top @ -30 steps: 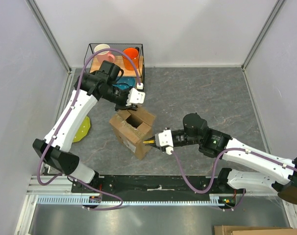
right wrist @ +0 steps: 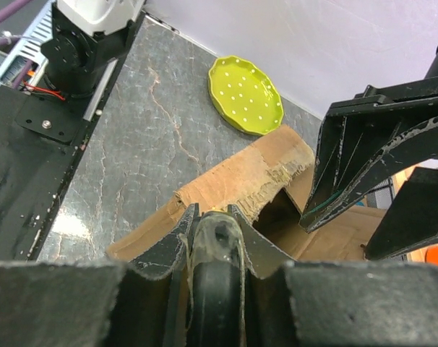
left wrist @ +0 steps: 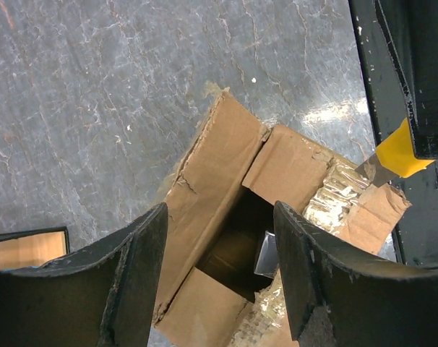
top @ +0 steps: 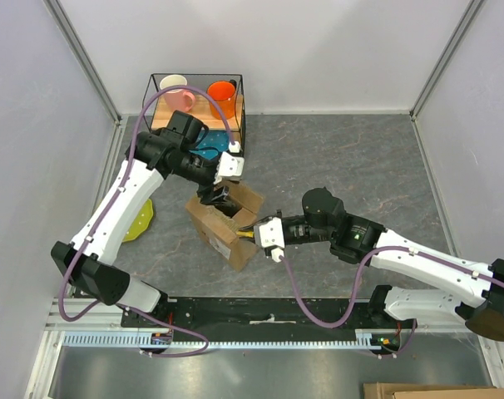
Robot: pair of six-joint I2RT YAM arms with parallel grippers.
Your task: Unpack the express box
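Observation:
The brown cardboard express box (top: 214, 237) has its flaps parted, showing a dark interior with a small silvery item (left wrist: 265, 253) inside in the left wrist view. My left gripper is open over the opening. My right gripper holds a yellow-handled knife, whose blade reaches the box's taped flap at the near right side; in the right wrist view the knife's end fills the space between the fingers.
A wire rack with pink mug (top: 179, 98) and orange mug (top: 221, 98) stands at the back left. A yellow dotted plate (right wrist: 244, 94) lies left of the box. The right half of the table is clear.
Both grippers have moved in closer to the box: the left came down over the opening, and the right shifted left and slightly up with the knife.

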